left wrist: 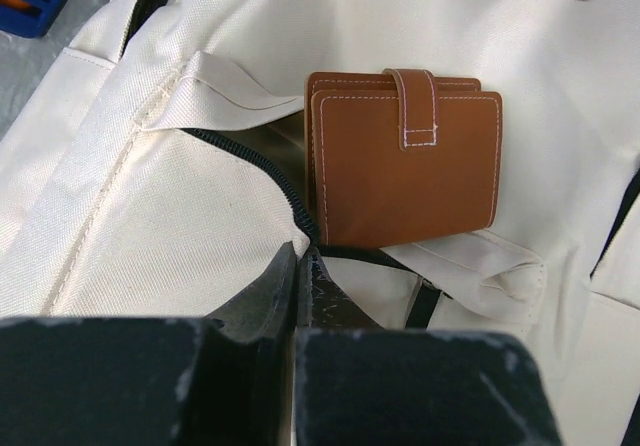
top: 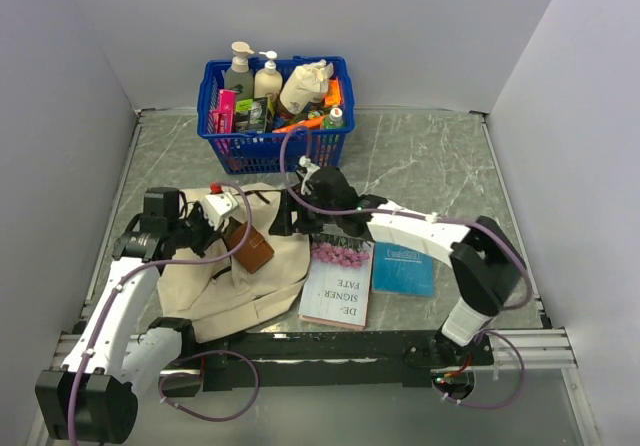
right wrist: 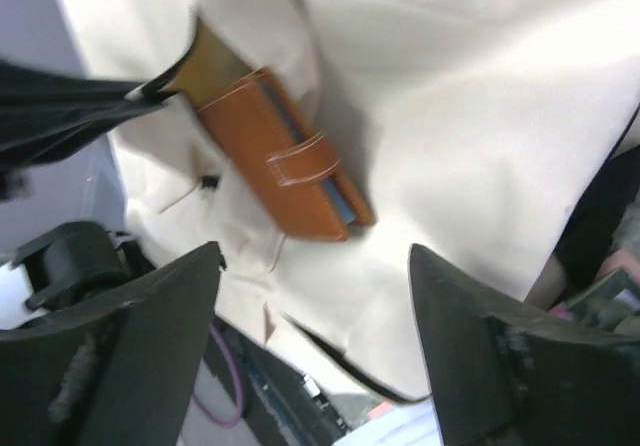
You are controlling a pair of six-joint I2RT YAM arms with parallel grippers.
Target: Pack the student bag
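A cream bag (top: 260,286) lies open at the left of the table, with a brown leather wallet (left wrist: 405,166) at its pocket opening (left wrist: 255,141). My left gripper is shut beside the zipper, below and left of the wallet; whether fabric is between its fingertips is hard to tell. My right gripper (top: 295,221) is apart from the wallet, to its upper right in the top view; its fingers are spread, with nothing between them in the blurred right wrist view.
A blue basket (top: 275,148) of bottles and packets stands at the back. A magazine (top: 335,291) and a blue book (top: 402,276) lie right of the bag. The back right tabletop (top: 420,156) is clear.
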